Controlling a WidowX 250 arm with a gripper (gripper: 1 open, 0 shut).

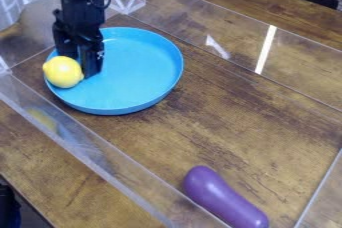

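My black gripper [78, 54] reaches down from the top left over a blue plate [144, 70]. Its fingers are around or just behind a yellow round object [63, 72] at the plate's left edge; it stands open, and whether it touches the object is hard to tell. A purple eggplant [221, 197] lies at the bottom right, apart from the plate.
The wooden table [187, 132] is clear to the right of and below the plate, except for the eggplant. Transparent walls run along the left, the back and the right of the area.
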